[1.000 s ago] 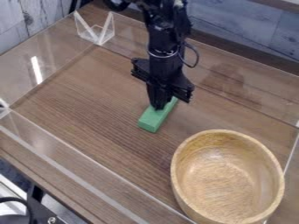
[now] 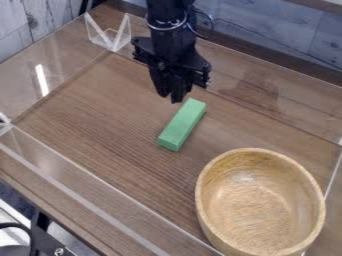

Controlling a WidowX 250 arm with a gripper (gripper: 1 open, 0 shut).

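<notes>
A black robot arm reaches down from the top of the view. Its gripper (image 2: 174, 92) is above and just behind a flat green bar (image 2: 182, 125) on the wooden table (image 2: 94, 140); whether the gripper is open or shut is hard to tell.
A beige round bowl (image 2: 259, 205) fills the lower right. Clear plastic pieces stand at the top left and left edge. Dark cables lie at the lower left corner. The left of the table is otherwise clear.
The gripper has moved up and back, away from the green bar, which now shows fully and lies in about the same place.
</notes>
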